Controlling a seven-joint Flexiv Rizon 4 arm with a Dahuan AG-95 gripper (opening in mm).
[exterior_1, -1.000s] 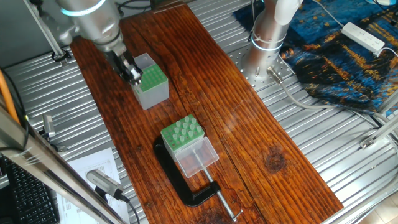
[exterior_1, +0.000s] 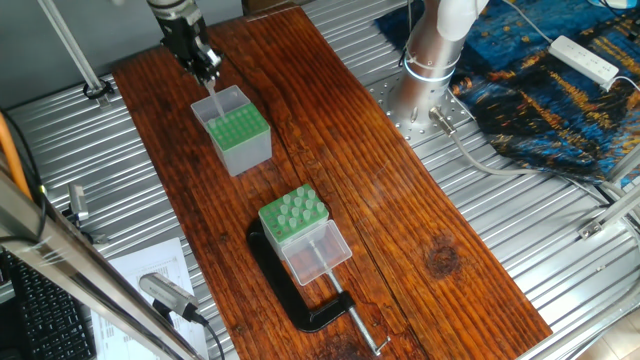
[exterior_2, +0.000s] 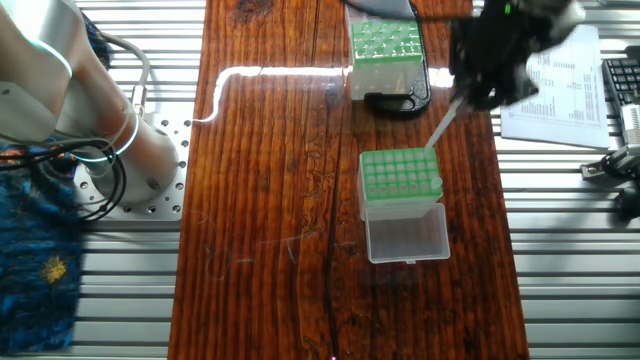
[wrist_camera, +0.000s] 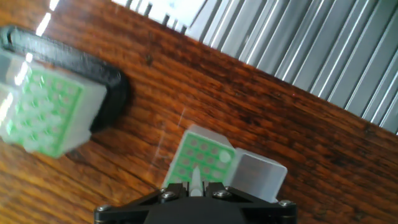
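My gripper (exterior_1: 208, 76) is shut on a translucent pipette tip (exterior_1: 216, 102), which slants down toward the far tip box (exterior_1: 243, 152). That box has a green perforated top (exterior_2: 385, 177) and an open clear lid (exterior_2: 407, 238). One whitish tip (exterior_2: 436, 184) shows in a corner hole; most other holes look empty. In the wrist view the held tip (wrist_camera: 196, 180) sticks out between the fingers, overlapping the green grid (wrist_camera: 198, 155). Whether its lower end touches the grid, I cannot tell. In exterior view 2 the gripper (exterior_2: 468, 98) is blurred.
A second green-topped box (exterior_1: 295, 213) holds several tips, its clear lid (exterior_1: 318, 252) open. A black clamp (exterior_1: 290, 293) grips around it, its screw rod (exterior_1: 362, 328) jutting out. The wooden table (exterior_1: 400, 250) is bare toward the robot's base (exterior_1: 410, 107).
In exterior view 1 my gripper has moved up the picture, toward the far end of the table, uncovering the far box's lid. The held tip now shows clearly. Both boxes have stayed put.
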